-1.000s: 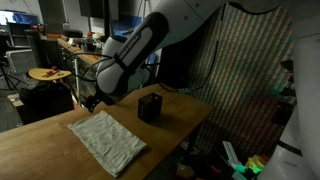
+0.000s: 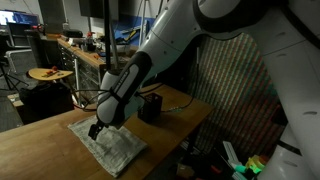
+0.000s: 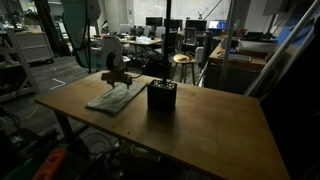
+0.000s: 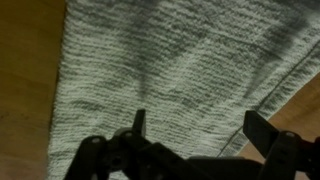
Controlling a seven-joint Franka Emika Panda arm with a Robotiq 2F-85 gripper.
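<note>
A light grey cloth (image 2: 114, 151) lies spread flat on the wooden table, and it also shows whole in the second exterior view as a pale cloth (image 3: 112, 99). Above its far part hangs my gripper (image 2: 95, 130), pointing down. In the wrist view the ribbed cloth (image 4: 170, 75) fills most of the picture, with bare wood at the left and lower right. My gripper stands open there, its two dark fingertips wide apart and only the flat cloth beneath them. How far the tips are above the cloth, I cannot tell.
A black box-shaped holder (image 3: 162, 97) stands on the table beside the cloth, partly behind my arm in the first exterior view. Beyond it, the wooden table (image 3: 225, 120) is bare. Desks and a round stool (image 2: 50, 74) are in the background.
Over the last second my arm has come down and nearer, from above the cloth's far edge to low over the cloth. The cloth and the black holder have stayed put.
</note>
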